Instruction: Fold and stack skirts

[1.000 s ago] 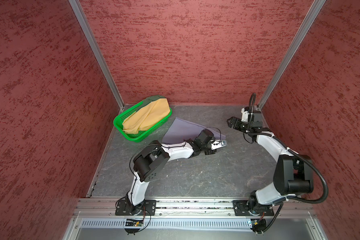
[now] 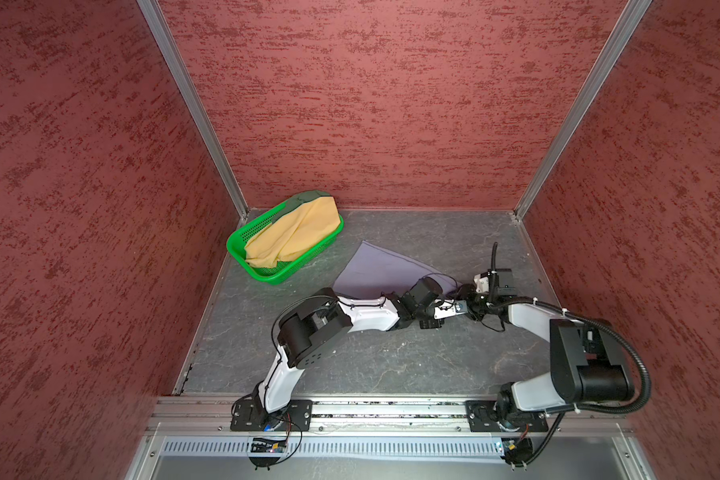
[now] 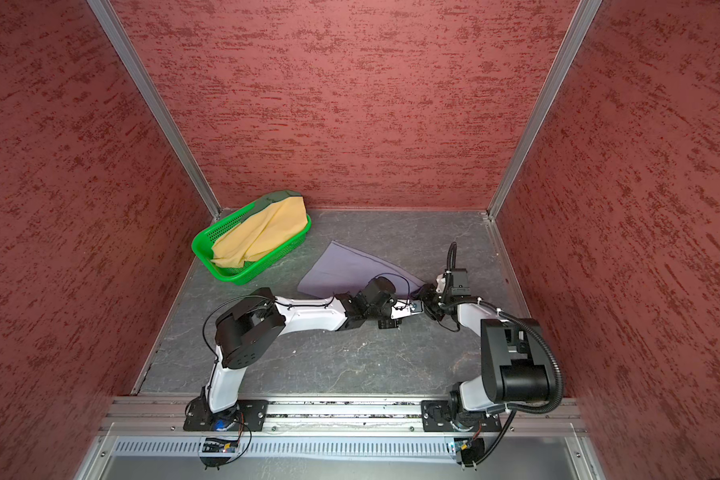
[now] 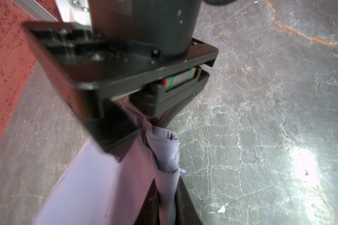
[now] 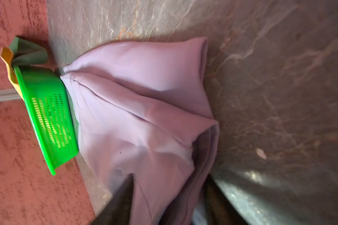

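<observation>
A lavender skirt (image 2: 376, 268) lies on the grey table, its near part hidden under the left arm in both top views. Between the fingers of my left gripper, a bunched edge of this skirt is pinched; the fingers are shut on it. My right gripper has come up to the skirt's right end, close to the left one. Its two dark, blurred fingers stand apart, with lavender cloth showing between them. In the left wrist view, the right gripper's black body straddles a raised fold of the skirt (image 4: 163, 146).
At the back left stands a green basket (image 3: 254, 270) holding a yellow cloth (image 3: 268, 232) and a dark green cloth (image 2: 302, 201). The grippers are crowded together over the skirt's right end. Bare table lies in front and at the back right.
My right gripper has come forward from the back right to the skirt's right end. My left gripper has shifted slightly right and toward the front, the skirt moving along with it.
</observation>
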